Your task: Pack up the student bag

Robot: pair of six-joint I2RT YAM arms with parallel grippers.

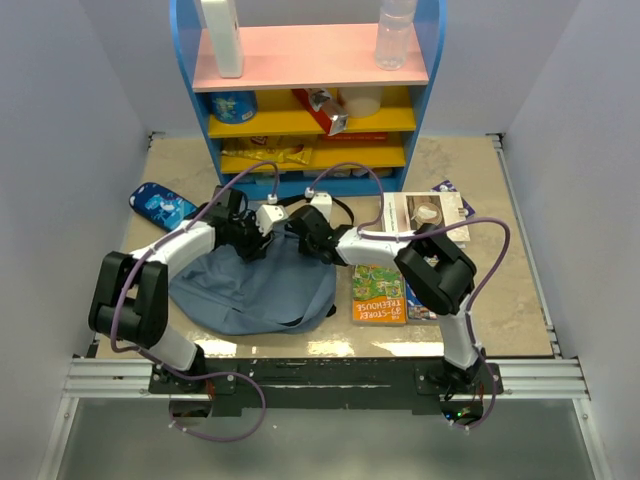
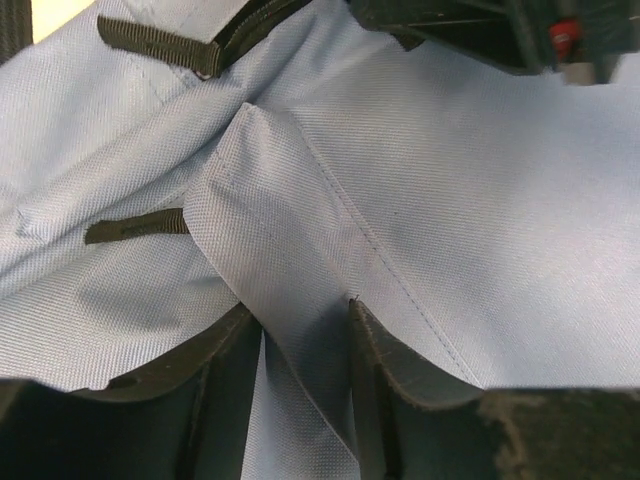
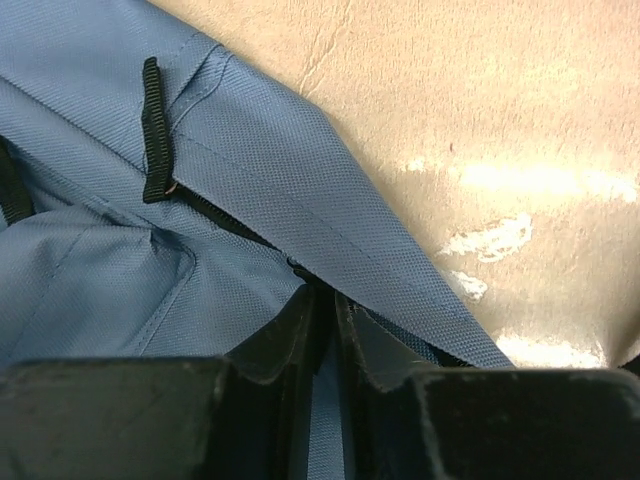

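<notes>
The blue-grey student bag point(image 1: 255, 290) lies flat and rumpled on the left half of the table. In the left wrist view, my left gripper stands with its fingers apart, astride a raised fold of bag cloth point(image 2: 275, 210). At the bag's upper right edge is my right gripper; its fingers nearly meet at the dark zip edge under a grey-blue flap point(image 3: 290, 190). Whether they grip that edge cannot be made out. To the bag's upper left is a dark blue patterned case point(image 1: 160, 204).
An orange book point(image 1: 380, 300) and a blue book point(image 1: 418, 304) lie right of the bag, below a white book point(image 1: 428, 212). Behind stands a shelf point(image 1: 310, 45) with a bottle point(image 1: 395, 35) and snacks. The table's far right is bare.
</notes>
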